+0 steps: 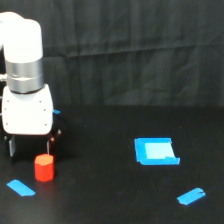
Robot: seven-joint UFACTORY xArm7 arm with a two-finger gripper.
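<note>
A red block stands on the black table at the lower left of the camera view. Just above and behind it in the picture is my gripper, hanging from the white hand. Its two dark fingers are spread apart and nothing shows between them. How far the fingertips are from the block in depth I cannot tell. On the right lies a small square with a blue border and a pale middle.
One strip of blue tape lies in front and left of the block, another blue strip at the lower right. The table between the block and the blue-bordered square is clear. A dark curtain hangs behind.
</note>
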